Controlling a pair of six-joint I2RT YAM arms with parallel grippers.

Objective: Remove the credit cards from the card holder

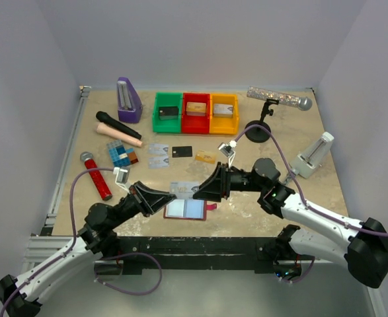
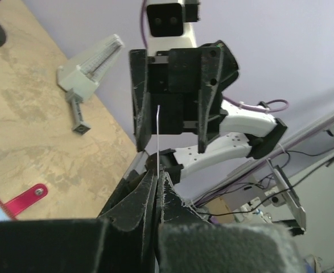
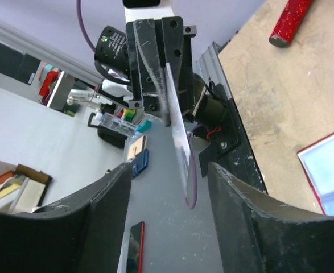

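Above the open card holder (image 1: pixel 185 216), a pale silver-white card (image 1: pixel 184 187) hangs in the air between my two grippers. My left gripper (image 1: pixel 171 196) is shut on one end of it. Seen edge-on, the card (image 2: pixel 158 139) rises as a thin line from the left fingertips (image 2: pixel 145 196). My right gripper (image 1: pixel 197 192) faces it from the other side with its fingers apart; in the right wrist view the card (image 3: pixel 181 142) reaches toward the gap between the right fingers, touching neither. On the table lie two pale cards (image 1: pixel 158 149), a black card (image 1: pixel 182 151) and a gold card (image 1: pixel 205 156).
At the back stand green (image 1: pixel 156 122), red (image 1: pixel 195 125) and yellow (image 1: pixel 223 125) bins, each with a card inside. Microphones and a stapler-like purple object (image 1: pixel 133 109) lie left. A microphone stand (image 1: pixel 258 134) and a white device (image 1: pixel 312 155) are on the right.
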